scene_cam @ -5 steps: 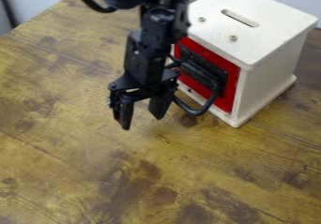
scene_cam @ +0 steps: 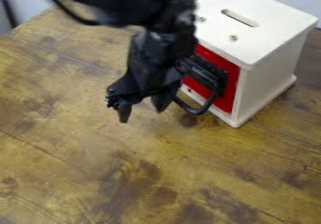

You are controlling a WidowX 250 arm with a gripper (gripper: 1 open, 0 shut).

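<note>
My black gripper [scene_cam: 141, 101] hangs low over the wooden table, left of a white box [scene_cam: 257, 36], with its fingers open and nothing visible between them. The box has a slot in its top and a red front panel [scene_cam: 223, 104] facing left, carrying a black fixture with a curved handle [scene_cam: 193, 107] near the bottom. My wrist and arm partly hide the red panel.
The wooden table [scene_cam: 88, 171] is clear in front and to the left. A pale wall shows at the upper left edge. The box takes up the upper right.
Over the last second my gripper has shifted slightly, and the arm's upper part now leans more from the upper left. The box looks unmoved.
</note>
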